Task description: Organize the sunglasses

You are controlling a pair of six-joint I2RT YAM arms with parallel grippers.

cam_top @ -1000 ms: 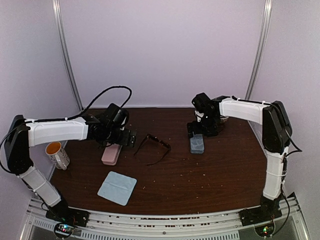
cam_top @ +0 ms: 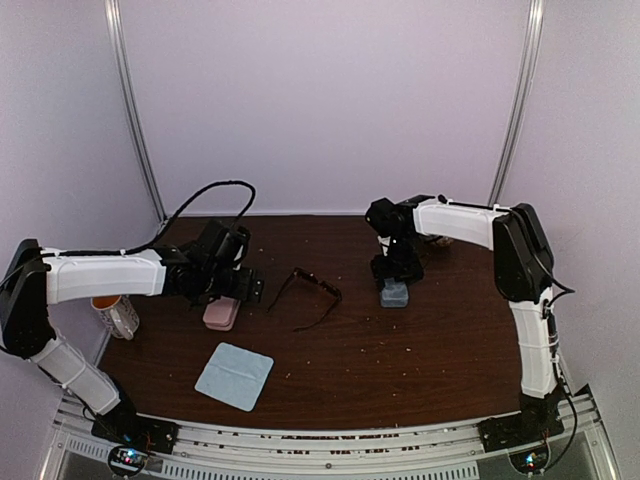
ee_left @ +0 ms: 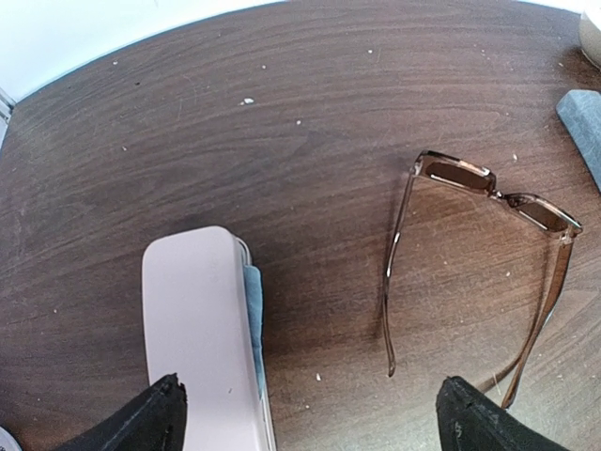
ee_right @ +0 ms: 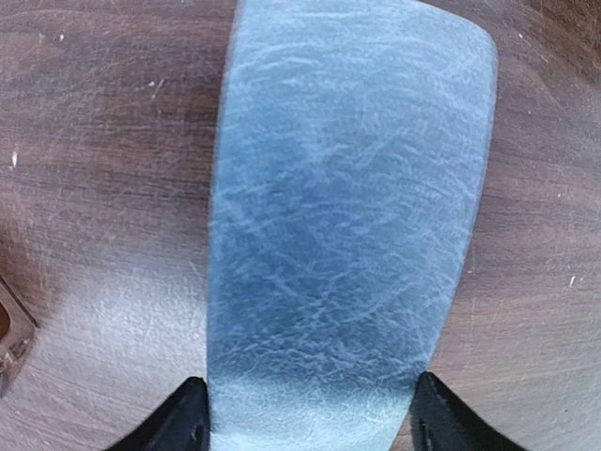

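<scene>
Brown sunglasses (cam_top: 322,285) lie on the table between my grippers, their temples (ee_left: 387,310) unfolded. My left gripper is open above a pink case (ee_left: 192,319), with nothing held between its fingers. A strip of blue (ee_left: 254,315) shows along the case's side. Over at the right, a blue-grey case (ee_right: 347,188) lies flat under my right gripper. The right fingers (ee_right: 192,418) stand at either side of the case's near end, close against its edges; whether they press on it is unclear.
A light blue cloth (cam_top: 235,376) lies flat at the front left. Near the left edge stands a mug (cam_top: 118,315), and a bowl (ee_left: 592,36) is partly hidden behind the right arm. The table's front right is clear.
My right gripper has shifted left and come over more of the blue-grey case. The left arm has drawn slightly left. Sunglasses, cloth and both cases lie where they were.
</scene>
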